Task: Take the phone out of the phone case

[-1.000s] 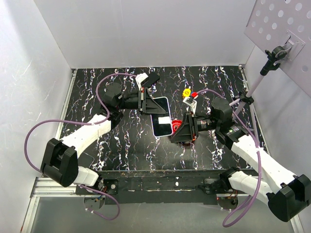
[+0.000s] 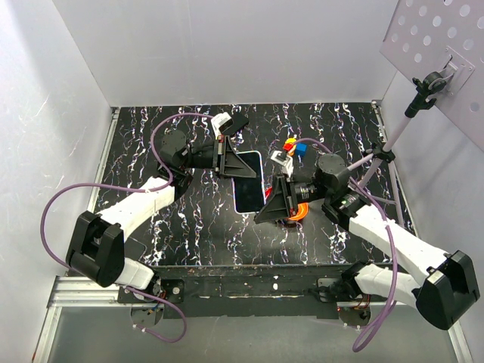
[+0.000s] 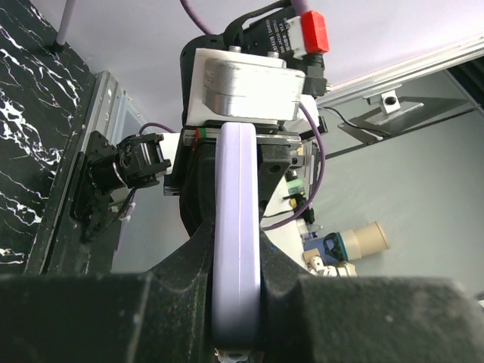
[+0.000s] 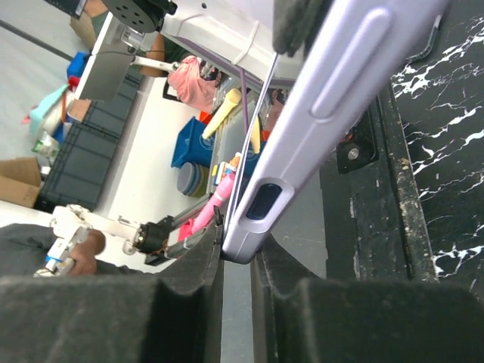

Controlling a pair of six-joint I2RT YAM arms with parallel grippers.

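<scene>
A phone (image 2: 249,193) in a pale lavender case is held up between my two grippers, screen upward in the top view. My left gripper (image 2: 231,165) is shut on its upper end; in the left wrist view the lavender edge (image 3: 237,227) runs between the fingers. My right gripper (image 2: 274,203) is shut on the lower right part. In the right wrist view the side of the case (image 4: 325,98) shows buttons, with a thin pale strip standing slightly apart along it; whether that is the phone separating from the case I cannot tell.
Small coloured toys (image 2: 300,150) and an orange round object (image 2: 298,215) lie on the dark marble table (image 2: 189,234) behind and below the right gripper. A black object (image 2: 239,121) lies at the back. A metal stand (image 2: 390,144) rises at the right.
My right gripper has shifted a little to the left and toward the front across the phone's lower end. The left arm and the phone have barely moved.
</scene>
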